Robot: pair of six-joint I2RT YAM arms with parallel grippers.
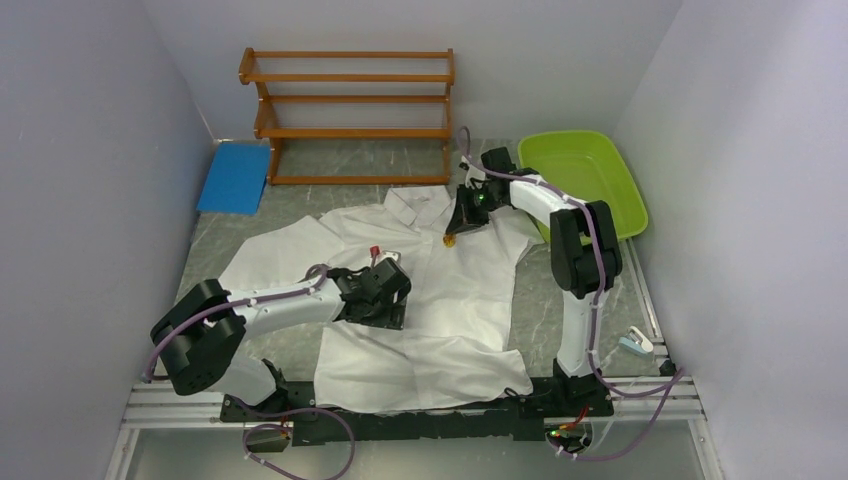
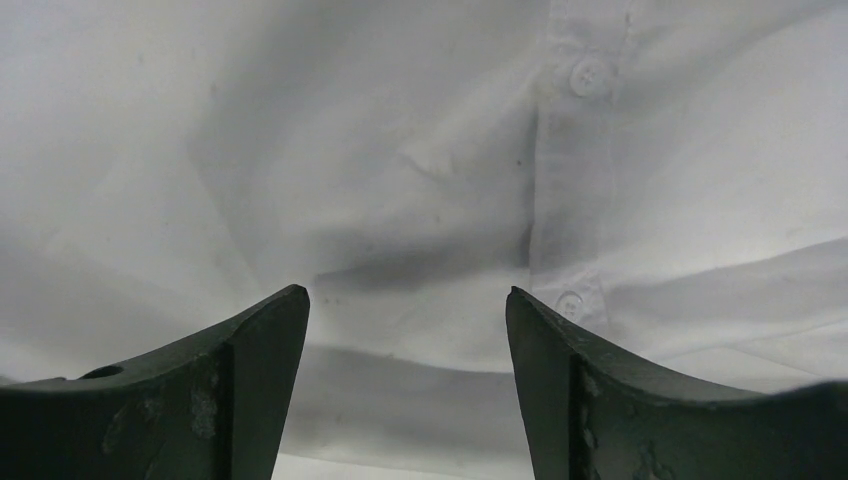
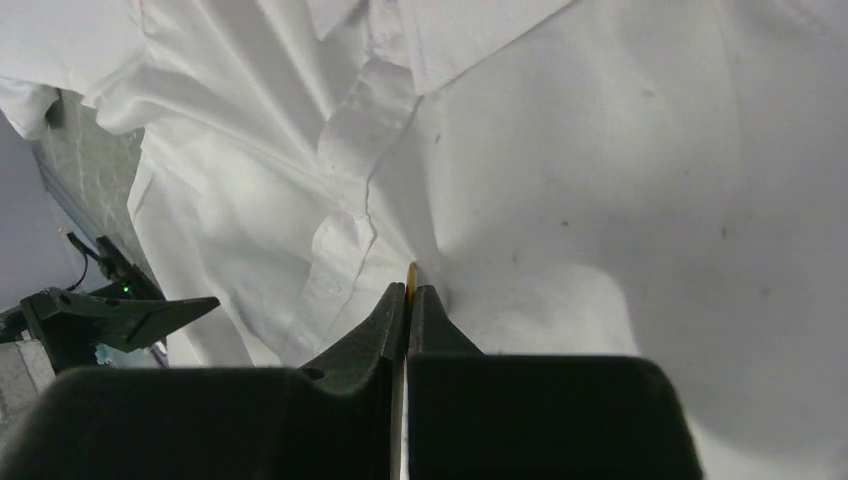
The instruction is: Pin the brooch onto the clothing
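Observation:
A white shirt (image 1: 460,300) lies spread on the table, its collar at the back and its buttoned placket (image 2: 570,180) in the left wrist view. My left gripper is open over the lower middle of the shirt, with nothing between its fingers. My right gripper is shut on the gold brooch (image 1: 449,241), which hangs at its tip below the collar, over the right part of the shirt. In the right wrist view only a thin gold edge shows between the fingertips; whether it touches the cloth I cannot tell.
A wooden rack (image 1: 350,132) stands at the back, with a blue board (image 1: 233,180) to its left. A green tub (image 1: 590,165) is at the back right, next to the right arm. A small white and light-blue object (image 1: 636,341) lies at the front right.

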